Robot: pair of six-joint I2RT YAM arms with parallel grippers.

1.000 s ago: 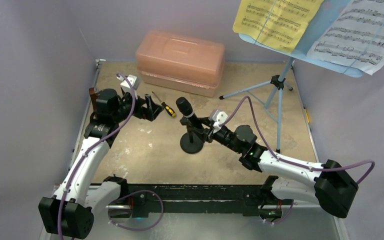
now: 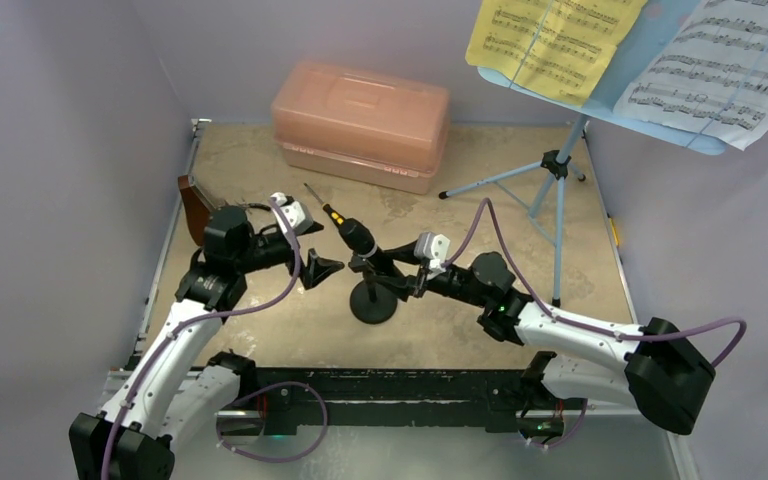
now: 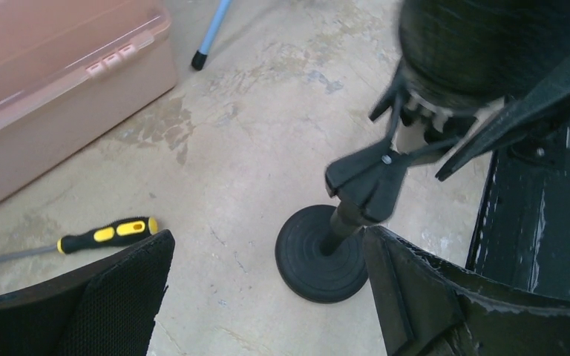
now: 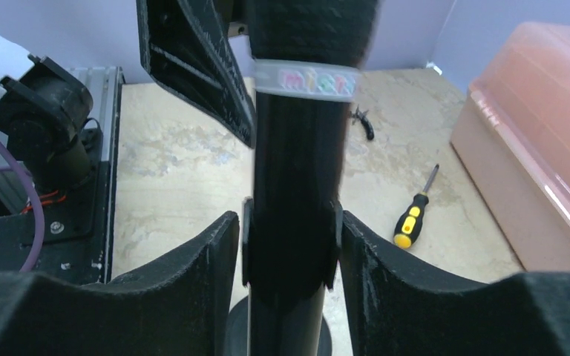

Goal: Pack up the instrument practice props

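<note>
A black microphone (image 2: 357,236) leans in the clip of a short desk stand with a round base (image 2: 372,303). Its dark head fills the upper right of the left wrist view, blurred. My right gripper (image 2: 392,270) is around the microphone's body, at the clip; in the right wrist view the fingers (image 4: 219,256) lie along both sides of it. Just left of the stand, my left gripper (image 2: 331,247) hangs open with nothing between its fingers. A yellow-and-black screwdriver (image 3: 111,233) lies on the table, its handle end partly hidden from above by the microphone head.
At the back stands a closed pink case (image 2: 360,115). A blue music stand (image 2: 558,180) holding sheets of music occupies the right side. Something brown and wooden (image 2: 192,208) sits at the left edge. The table's front middle is clear.
My left gripper has come right and toward the front, up close to the microphone. The microphone and its stand have shifted slightly left and frontward with my right gripper, the head tipping further left.
</note>
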